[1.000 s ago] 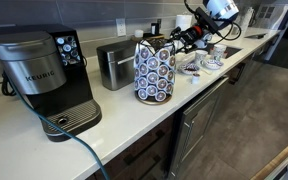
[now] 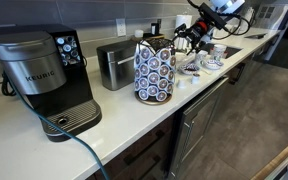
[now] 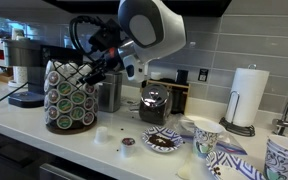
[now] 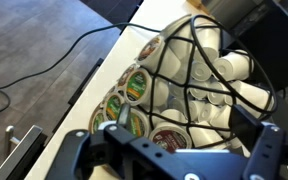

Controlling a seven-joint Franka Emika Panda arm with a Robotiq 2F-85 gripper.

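A wire carousel packed with coffee pods stands on the counter; its round base is dark. In exterior view 2 the same pod carousel is at the left, with my gripper at its upper right side. Looking down in the wrist view, I see pods with green and red lids behind black wires. My gripper is open over the carousel's top, its dark fingers apart at the lower edge. Whether a finger touches a pod or wire cannot be told.
A Keurig coffee maker stands to the left, and a stainless steel box sits behind the carousel. Loose pods, plates, bowls and a paper towel roll occupy the right. Bare counter shows in front of the carousel.
My arm's wrist has shifted and turned slightly near the carousel's upper right side, showing more of its dark part. The carousel and the coffee maker have stayed in place.
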